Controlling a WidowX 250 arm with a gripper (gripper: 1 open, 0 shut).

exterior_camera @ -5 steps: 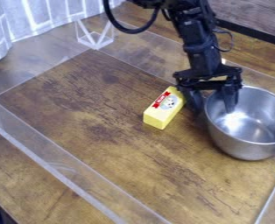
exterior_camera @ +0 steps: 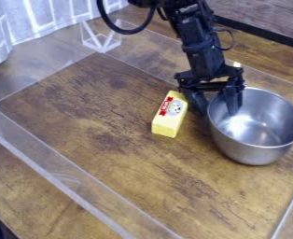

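Note:
A yellow box (exterior_camera: 167, 121) with a red and white label lies on the wooden table, just left of a large steel bowl (exterior_camera: 253, 137). My black gripper (exterior_camera: 216, 101) is low over the bowl's back-left rim, its fingers spread open, partly hiding that rim and the area behind it. Whether it touches the bowl cannot be told.
The wooden table (exterior_camera: 80, 131) is clear across the left and front. Transparent barrier edges run along the left and back, with a small clear stand (exterior_camera: 99, 37) at the back left.
The yellow box has shifted slightly left and turned a little more upright in the view. The bowl and my gripper have moved only slightly.

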